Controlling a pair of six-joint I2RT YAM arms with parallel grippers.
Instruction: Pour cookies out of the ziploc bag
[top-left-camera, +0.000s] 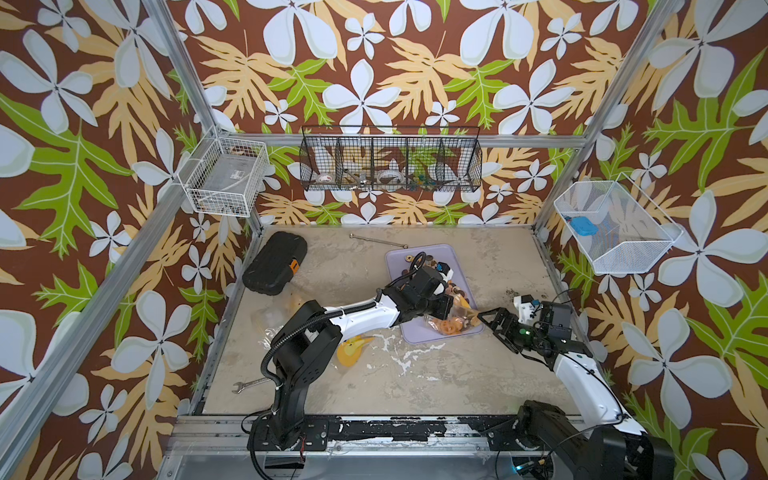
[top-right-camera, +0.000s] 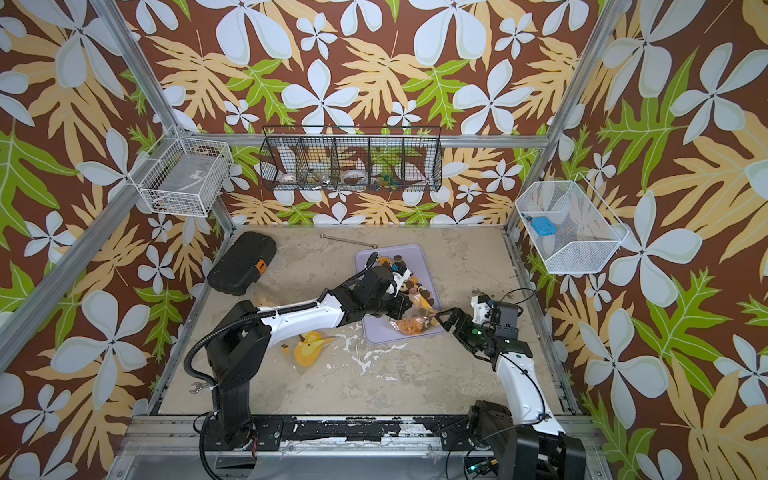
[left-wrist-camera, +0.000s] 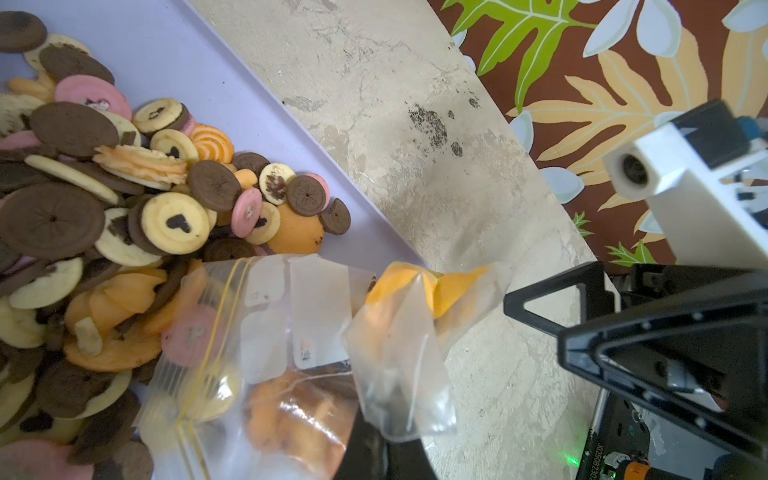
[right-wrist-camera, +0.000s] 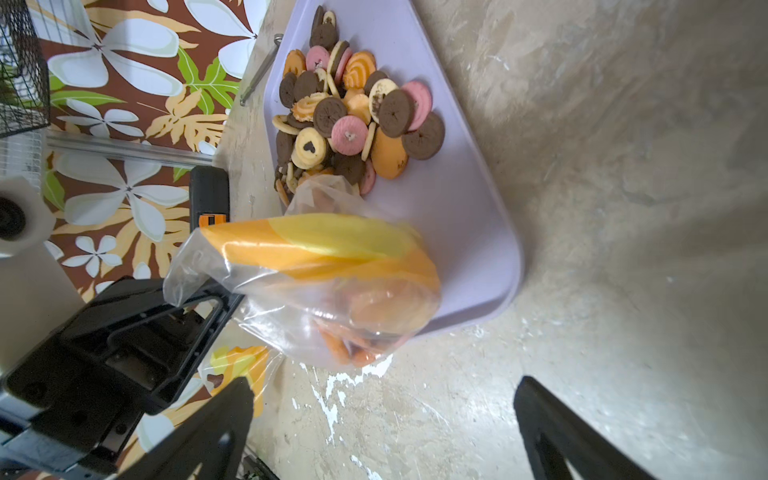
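The clear ziploc bag (right-wrist-camera: 336, 280), with an orange and yellow print, hangs over the near end of the lavender tray (right-wrist-camera: 464, 240). Orange cookies (left-wrist-camera: 296, 420) show inside it. Its zip-top mouth (left-wrist-camera: 212, 344) lies toward the cookie pile (left-wrist-camera: 88, 200) in the tray. My left gripper is shut on the bag's plastic at a corner. To the right of the bag stands my right gripper (top-left-camera: 492, 320), open, with nothing between its widely spread fingers. Whether the bag's mouth is open cannot be made out.
A black case (top-left-camera: 275, 263) lies at the back left, and a metal wrench (top-left-camera: 379, 241) behind the tray. Another yellow-printed bag (top-left-camera: 350, 350) rests left of the tray. Wire baskets (top-left-camera: 390, 162) hang on the walls. Bare table lies in front of the tray.
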